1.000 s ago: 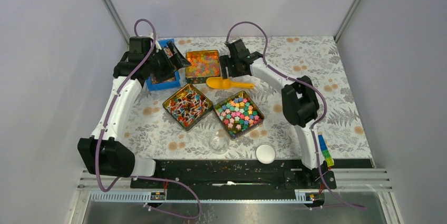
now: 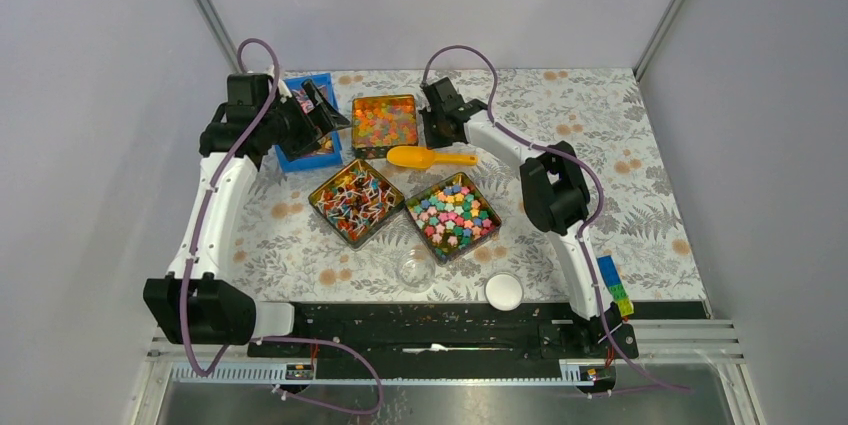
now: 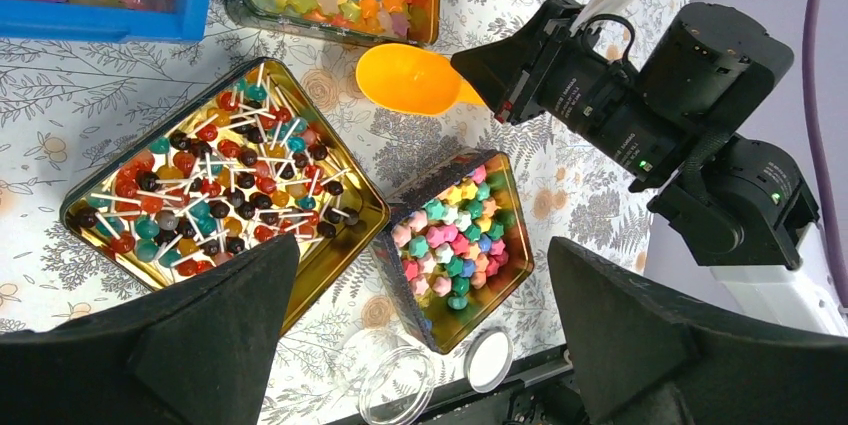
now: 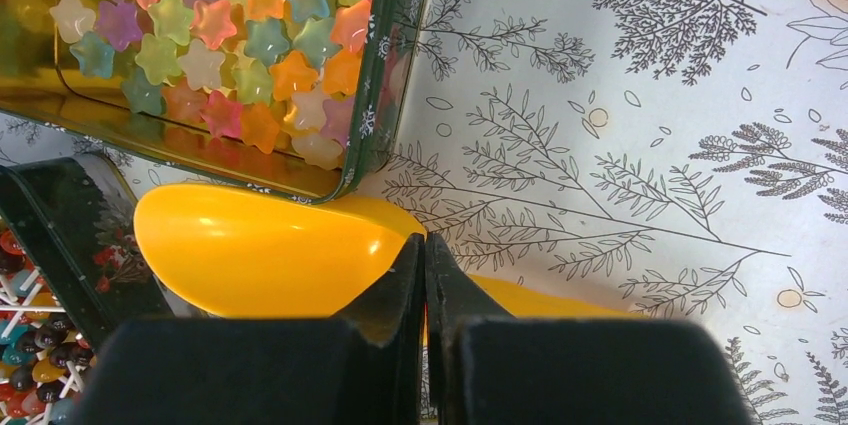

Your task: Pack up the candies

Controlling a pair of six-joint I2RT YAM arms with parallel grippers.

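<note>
The yellow scoop (image 2: 408, 157) lies on the table, its bowl close along the near edge of the tin of translucent star candies (image 2: 385, 125) and its handle pointing right. My right gripper is shut, fingertips over the neck of the scoop; nothing shows between its fingers. Above the blue box (image 2: 292, 163) at the far left, my left gripper (image 2: 335, 110) stands open and empty. A tin of lollipops (image 2: 357, 203) and a tin of opaque star candies (image 2: 453, 215) stand nearer the front. A clear empty jar (image 2: 416, 270) is at the front edge.
A white round lid (image 2: 504, 291) rests near the front edge, right of the jar. Blue and green blocks (image 2: 615, 285) stand at the front right corner, beside the right arm's base. The right side of the patterned tabletop (image 2: 630, 185) is largely bare.
My right gripper has moved slightly left over the last second and closed. The scoop has slid a little left. My left gripper has drawn slightly left, still open.
</note>
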